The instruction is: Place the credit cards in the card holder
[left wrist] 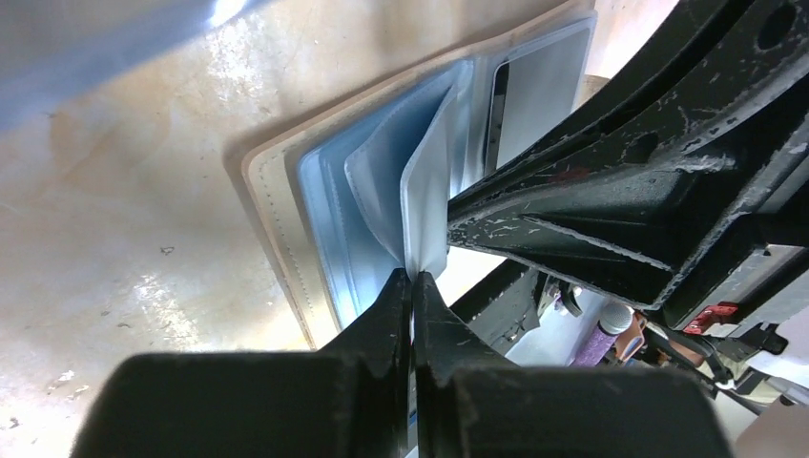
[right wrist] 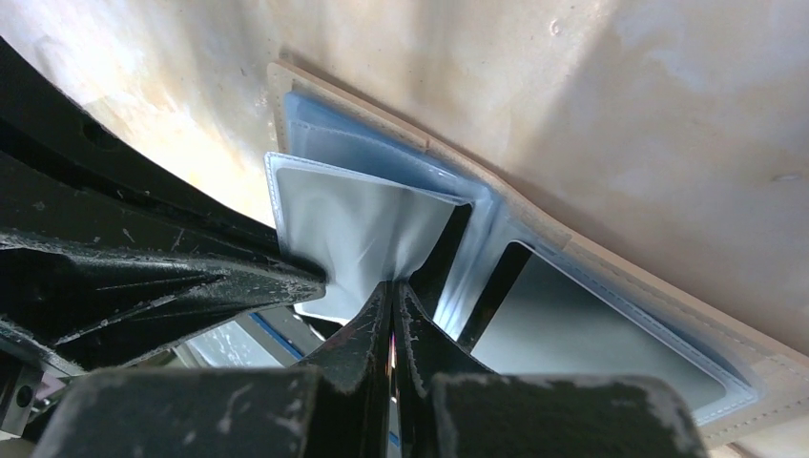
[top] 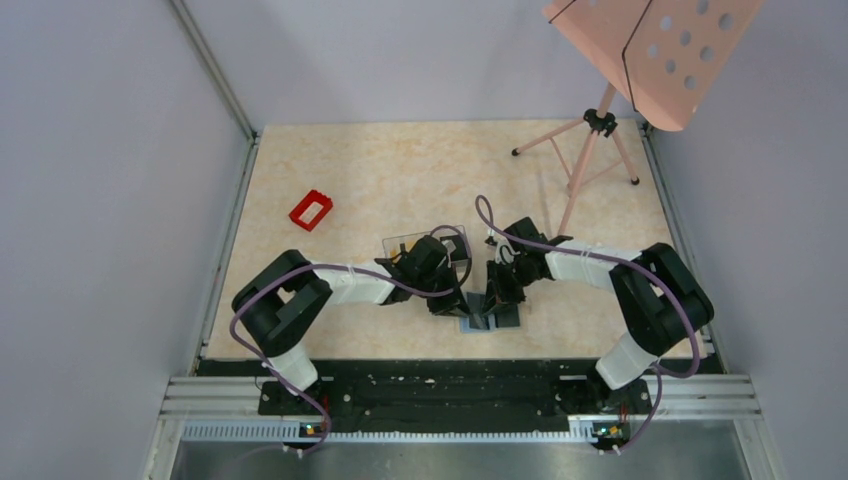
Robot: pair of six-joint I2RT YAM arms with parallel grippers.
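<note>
The card holder [top: 477, 325] lies open near the table's front edge, between my two arms. In the left wrist view it shows a tan border and blue lining [left wrist: 329, 219], with a clear flap [left wrist: 427, 205] lifted. My left gripper is shut on that flap's edge. The right gripper's dark finger [left wrist: 572, 181] reaches the flap from the other side. In the right wrist view, my right gripper is shut against the clear flap [right wrist: 348, 234], with nothing visible between its fingers. Beside it lies a flat pocket [right wrist: 591, 343]. I cannot make out a credit card.
Behind my left gripper stands a shallow clear tray [top: 395, 245] with small items, partly covered by the arm. A red box [top: 311, 210] sits at the left. A pink tripod [top: 590, 150] stands at the back right. The table's back middle is free.
</note>
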